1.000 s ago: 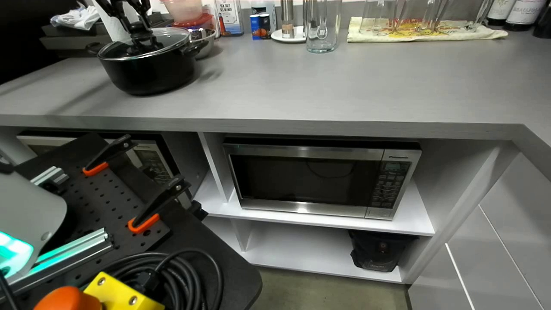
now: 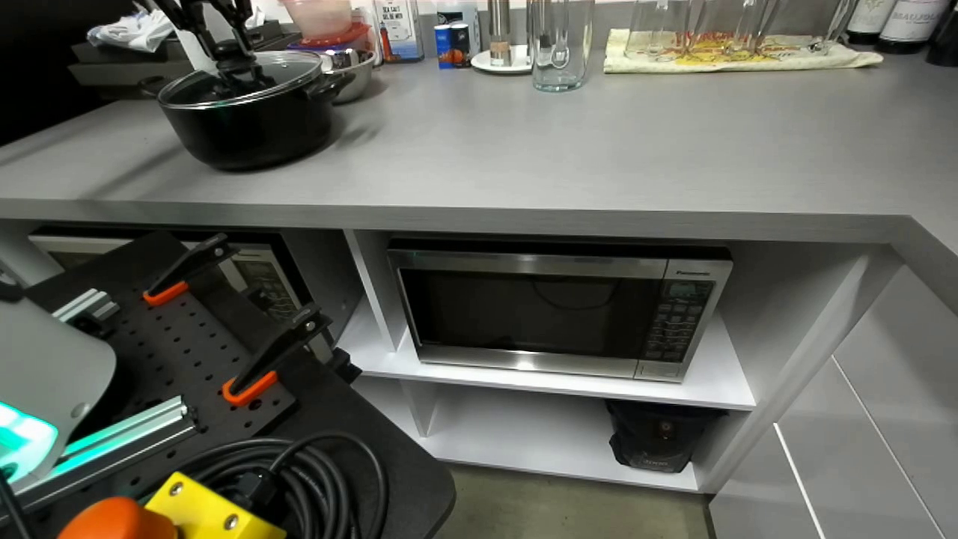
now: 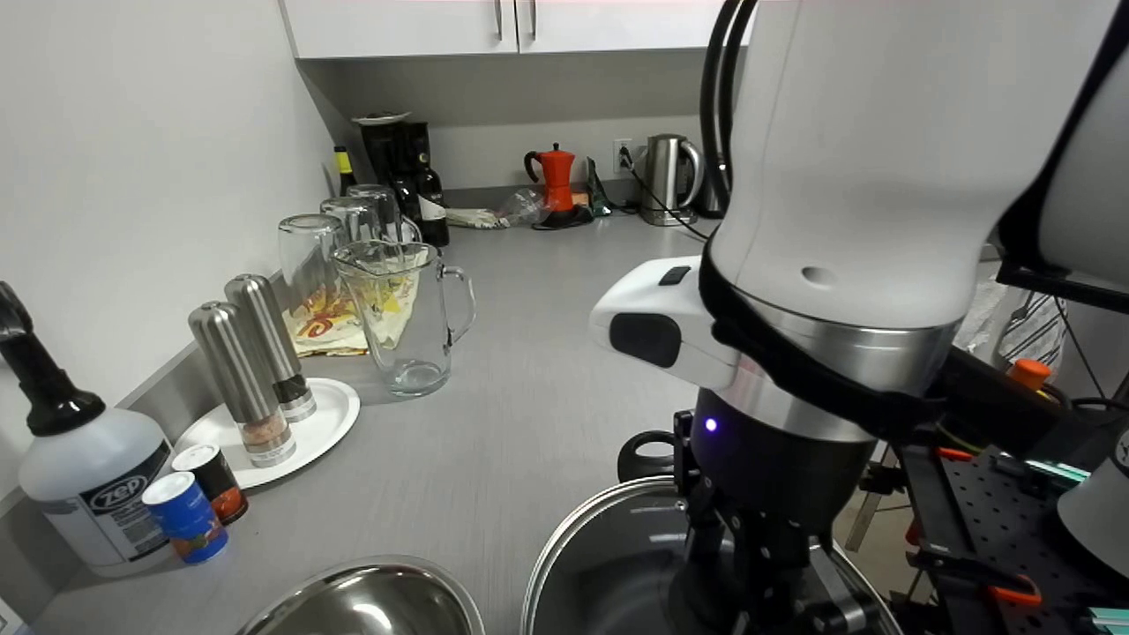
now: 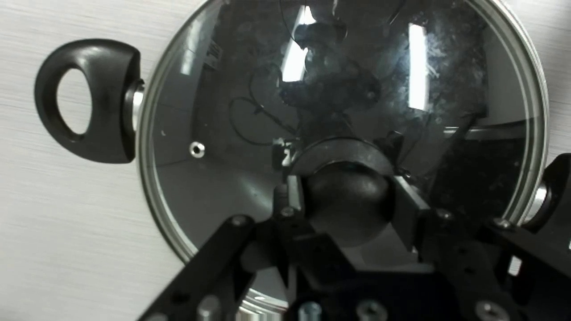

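Observation:
A black pot [image 2: 242, 135] stands on the grey counter, its glass lid [image 4: 230, 176] lying on top within a steel rim. At the lid's middle is a round black knob [image 4: 348, 203], and my gripper is shut on it, one finger pad [image 4: 295, 195] on each side. One side handle [image 4: 115, 101] of the pot shows whole in the wrist view. In exterior view 2 the arm hides much of the lid [image 3: 603, 561].
A steel bowl [image 3: 370, 608] sits close to the pot. Salt and pepper mills on a white plate [image 3: 339, 407] and a glass pitcher [image 3: 413, 376] stand along the wall. In exterior view 1 the counter [image 2: 584, 153] is clear right of the pot.
The pot with its lid has shifted slightly left and toward the counter's front edge in exterior view 1. The gripper has moved along with it, still at the knob.

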